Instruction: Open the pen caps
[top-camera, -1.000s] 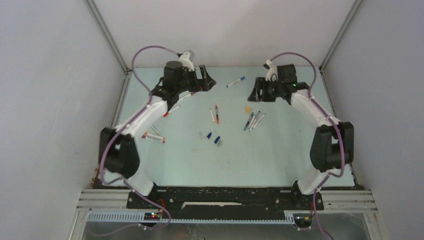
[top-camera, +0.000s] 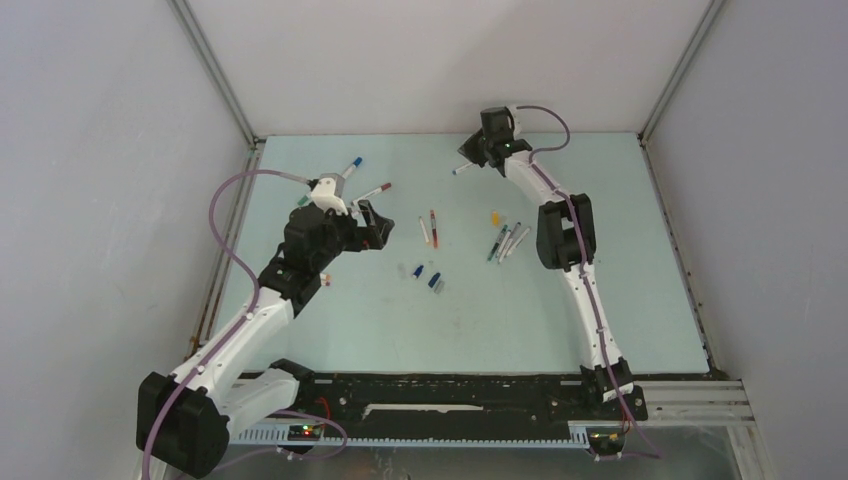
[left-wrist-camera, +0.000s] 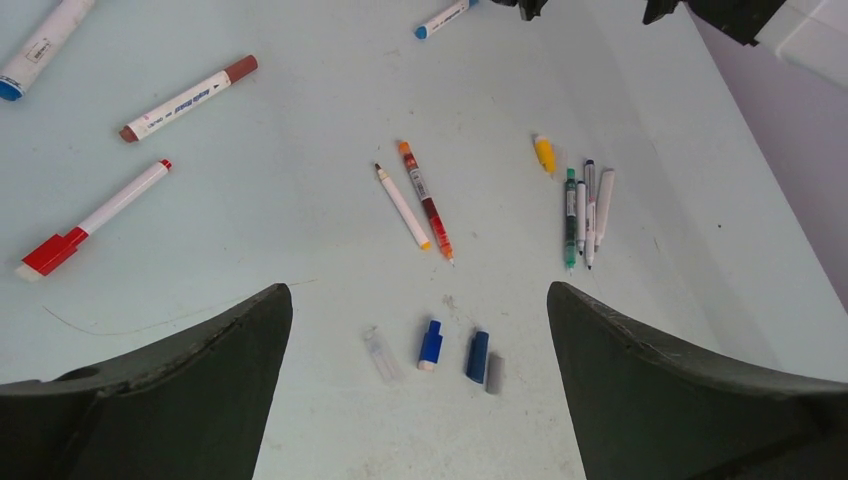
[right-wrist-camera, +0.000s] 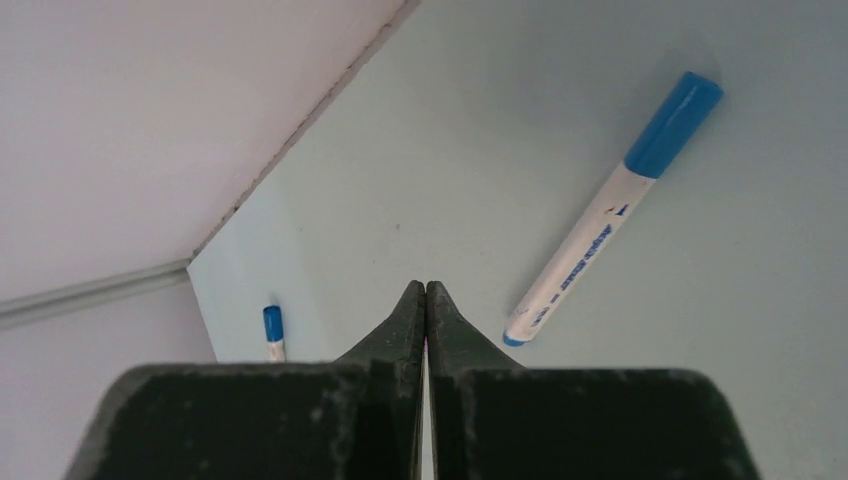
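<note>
My right gripper is shut, with nothing seen between its fingers, beside a white marker with blue cap at the back of the table. My left gripper stands open above the left-middle; below it in its wrist view lie a red-capped marker, a brown-capped marker, a white pen, an orange-red pen and several pens in a group. Loose caps lie nearby: yellow, blue, dark blue, clear and grey.
The back wall is close to my right gripper. The front middle and right side of the table are clear. More markers lie at the left, partly hidden by the left arm.
The left arm has moved down toward the front from the back left. My right gripper has moved back and leftward over the blue-capped marker.
</note>
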